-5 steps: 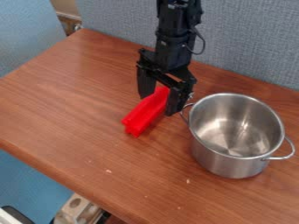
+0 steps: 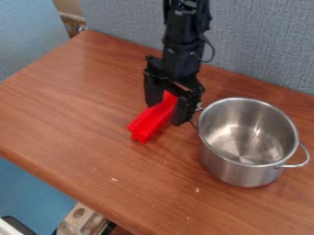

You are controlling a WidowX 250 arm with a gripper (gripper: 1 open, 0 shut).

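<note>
A red bar-shaped object (image 2: 151, 123) lies on the wooden table, its far end under my black gripper (image 2: 172, 97). The gripper stands open, its fingers straddling the upper part of the bar; whether they touch it I cannot tell. Just right of both stands a large steel pot (image 2: 240, 156) with side handles.
The wooden table (image 2: 73, 119) is clear to the left and in front. A grey padded wall (image 2: 258, 41) runs along the back. The table's front left edge drops to a blue surface.
The red bar and the pot have not visibly moved.
</note>
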